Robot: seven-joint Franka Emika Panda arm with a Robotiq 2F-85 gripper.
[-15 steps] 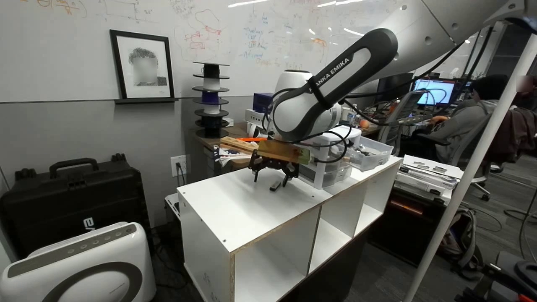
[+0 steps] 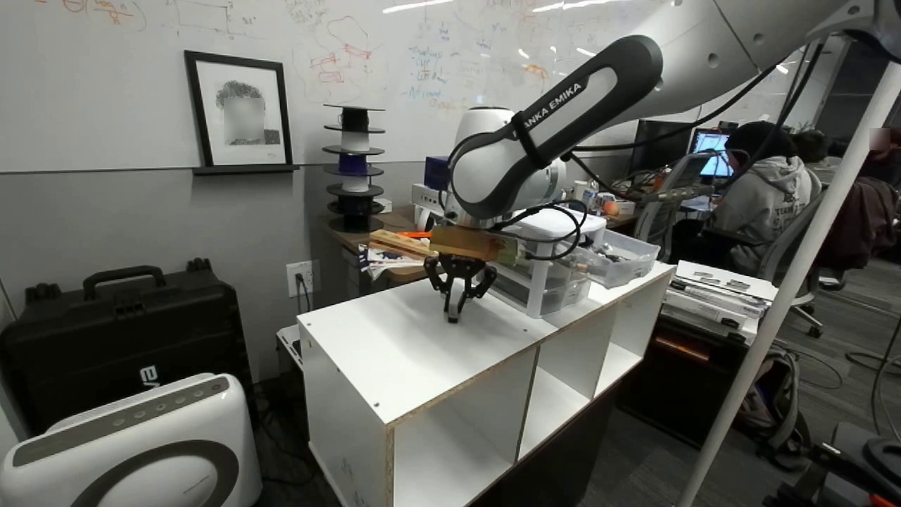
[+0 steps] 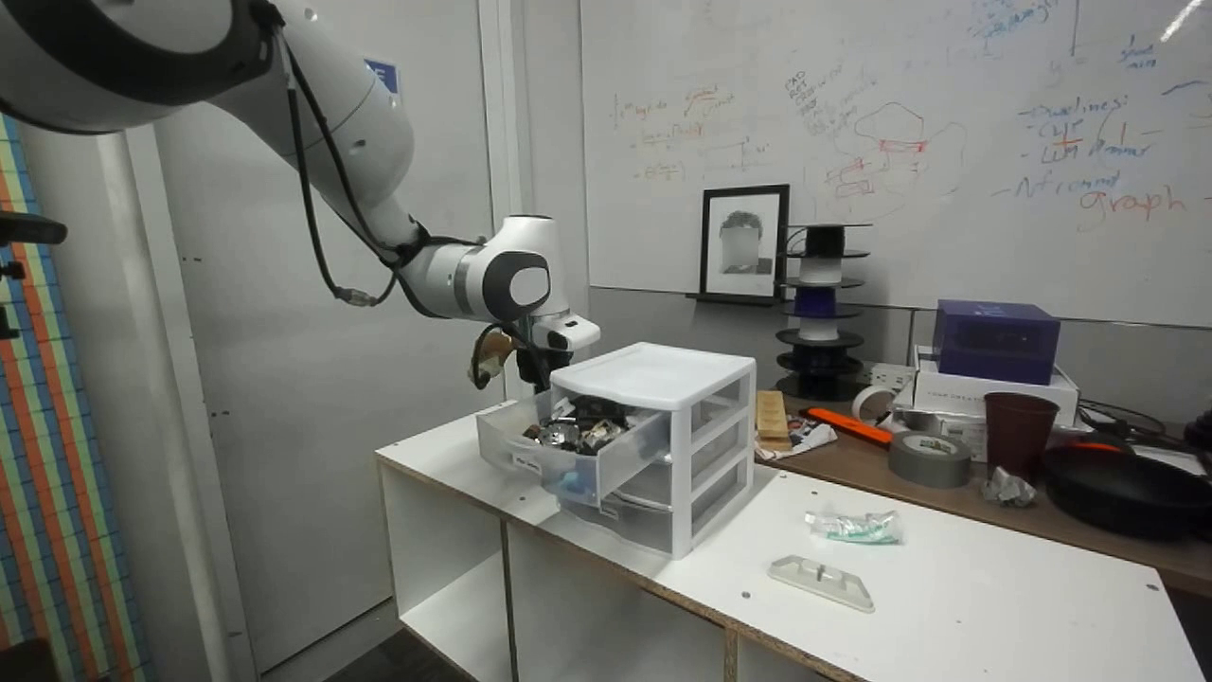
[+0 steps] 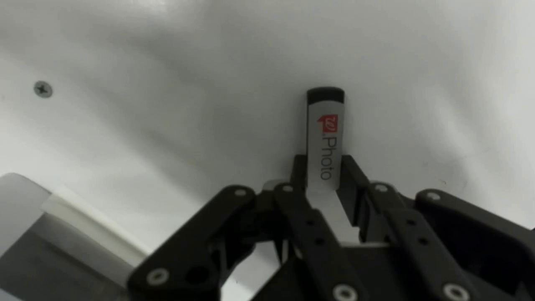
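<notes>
A small grey stick with a black end and the word "Photo" points away from my gripper in the wrist view. The fingers press on its two sides, so the gripper is shut on it. In exterior view 1 my gripper points straight down at the white cabinet top, the stick's dark end low between the fingers. Whether the stick touches the surface I cannot tell. Exterior view 2 has the fingers hidden behind the white drawer unit.
Close beside the gripper stands the drawer unit, its upper clear drawer pulled out and filled with small parts. A clear plastic packet and a pale flat piece lie on the cabinet top. Toward the end away from the drawers, the top is bare.
The gripper was spread open above the stick, which lay on the cabinet top. Now it is shut around the stick, which has shifted slightly left in exterior view 1.
</notes>
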